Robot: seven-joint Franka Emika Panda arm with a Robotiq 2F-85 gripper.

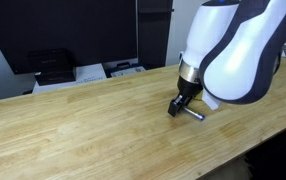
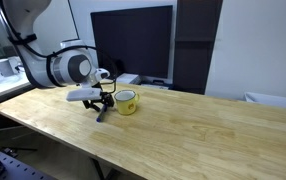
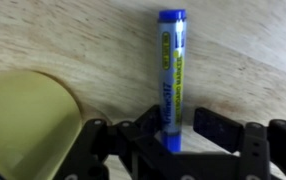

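Note:
A blue-capped marker (image 3: 171,75) with a blue, white and yellow barrel lies on the wooden table; in the wrist view its lower part runs down between my fingers. My gripper is low over it, part open, with one finger on each side of the barrel. In exterior view 2 the gripper (image 2: 103,99) reaches down to the dark marker (image 2: 101,115). In exterior view 1 one end of the marker (image 1: 194,114) shows beside the fingers. Whether the fingers touch the barrel cannot be seen clearly.
A yellow mug (image 2: 127,102) stands close beside the gripper, and its round rim fills the lower left of the wrist view. Dark screens (image 2: 185,48) and boxes line the back of the table. The rest of the tabletop (image 1: 78,130) is broad and bare.

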